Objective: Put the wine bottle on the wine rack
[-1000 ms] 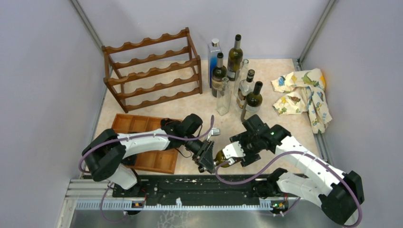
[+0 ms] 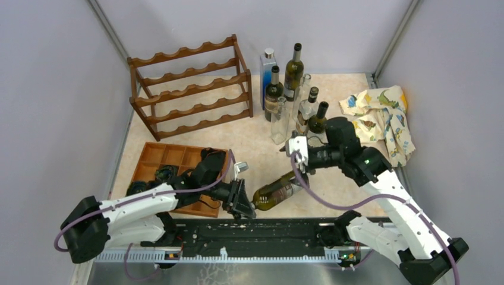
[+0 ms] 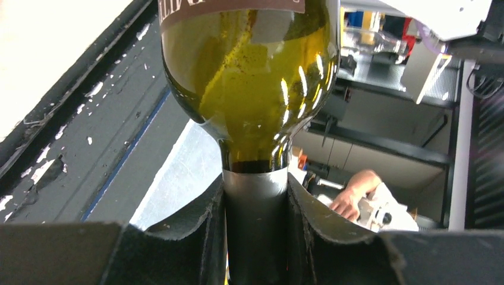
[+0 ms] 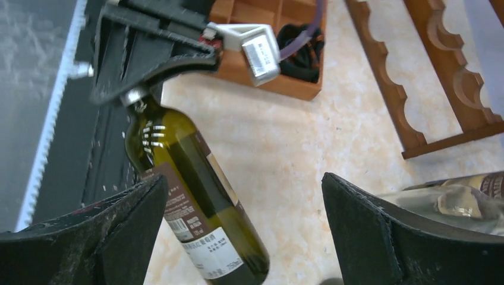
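A dark green wine bottle [image 2: 271, 195] with a label lies tilted above the front edge of the table, its neck in my left gripper, which is shut on it. In the right wrist view the bottle [image 4: 196, 202] is below my open right gripper, whose fingers stand wide apart with no bottle gripped. In the top view the right gripper is above the bottle's body. The wooden wine rack [image 2: 191, 89] stands empty at the back left.
Several upright bottles [image 2: 274, 92] stand at the back centre. A compartmented wooden tray [image 2: 148, 158] with dark items is at the left front, a patterned cloth [image 2: 383, 119] at the right. The centre of the table is fairly clear.
My right gripper has risen and moved up the frame, away from the bottle, uncovering it. My left gripper has shifted left with the bottle's neck in it.
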